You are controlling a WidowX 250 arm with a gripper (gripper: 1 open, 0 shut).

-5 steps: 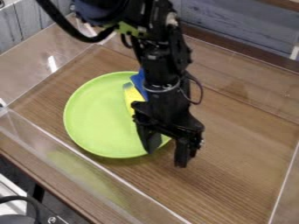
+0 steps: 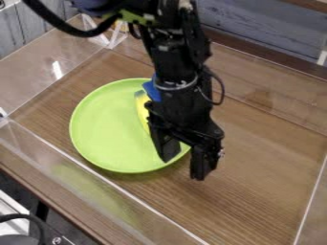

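Note:
My black gripper (image 2: pixel 185 155) hangs down in the middle of the camera view, over the right part of a round green plate (image 2: pixel 99 129), its two fingers apart with nothing visible between them. Behind it on the plate lies a yellow object (image 2: pixel 141 112), partly hidden by my arm, and a blue object (image 2: pixel 149 90) shows just beside the arm at the plate's back.
The wooden table (image 2: pixel 250 191) is clear to the right and front. Clear low walls edge it at left, front and right, and a grey slatted wall (image 2: pixel 269 29) stands behind. Black cables lie at the lower left corner.
My arm and gripper have shifted very slightly; the plate and the objects on it stay in place.

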